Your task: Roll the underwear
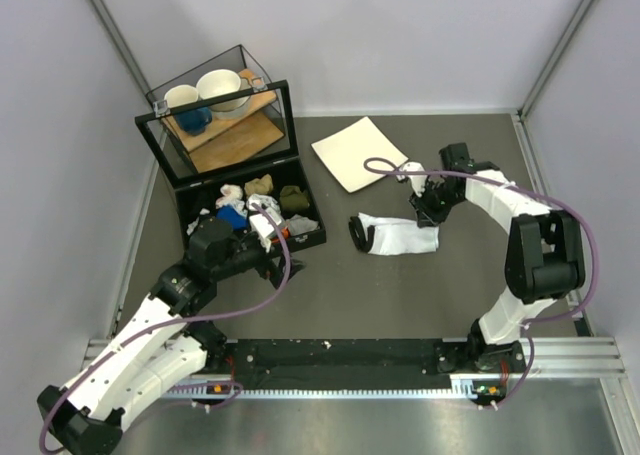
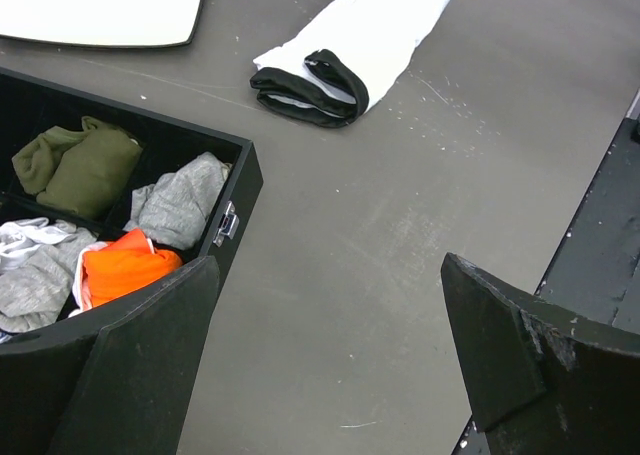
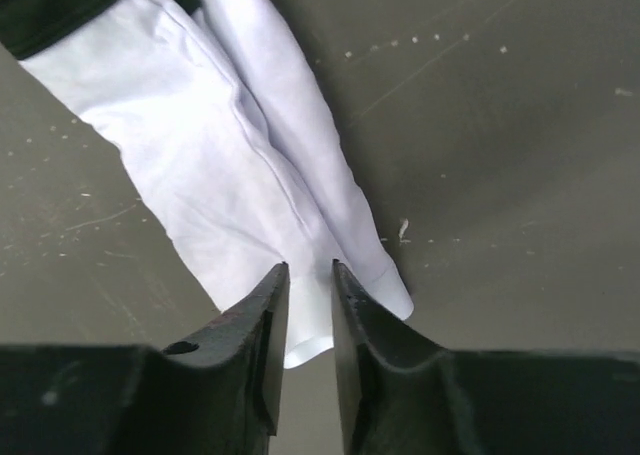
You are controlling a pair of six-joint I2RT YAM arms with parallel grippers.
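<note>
The white underwear (image 1: 400, 237) with a dark band lies folded lengthwise on the grey table. In the left wrist view it (image 2: 360, 45) shows its dark band toward the box. My right gripper is over the plain white end, its fingertips close to the cloth and part open; whether cloth is between them is unclear. My left gripper stands open beside the black box, with nothing between its fingers.
A black box (image 1: 316, 230) of folded garments sits at the left, below a glass case (image 1: 220, 155) holding mugs. A white board (image 1: 355, 155) lies at the back. The table's front middle is clear.
</note>
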